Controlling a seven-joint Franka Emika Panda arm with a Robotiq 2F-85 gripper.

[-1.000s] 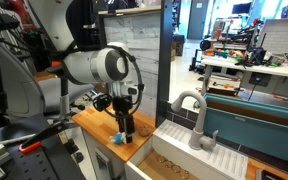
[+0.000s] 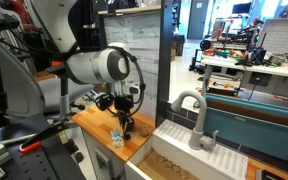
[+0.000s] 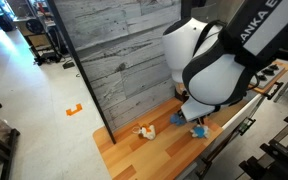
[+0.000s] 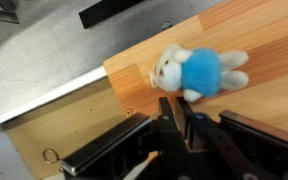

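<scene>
A small plush toy [image 4: 200, 72] with a white head and limbs and a blue body lies on its side on the wooden counter. In the wrist view it sits just beyond the fingertips, one white limb close to them. My gripper is a little open, its dark fingers a short way apart with nothing seen between them. The same toy [image 2: 117, 138] shows in exterior view 1 near the counter's front edge, with my gripper [image 2: 129, 130] right beside it. Exterior view 2 shows the toy [image 3: 198, 130] below the white arm [image 3: 179, 65], which hides part of the gripper.
Another small whitish item [image 3: 145, 131] lies farther along the counter, and a blue one [image 3: 77, 108] rests by the back wall. An open drawer [image 4: 64, 130] stands beside the counter. The sink faucet [image 2: 191, 103] rises to the right. Bare wood [image 3: 129, 152] lies between.
My gripper has shifted slightly away from the toy. More of the toy's white and blue now shows in exterior view 1, and it appears more upright there than before.
</scene>
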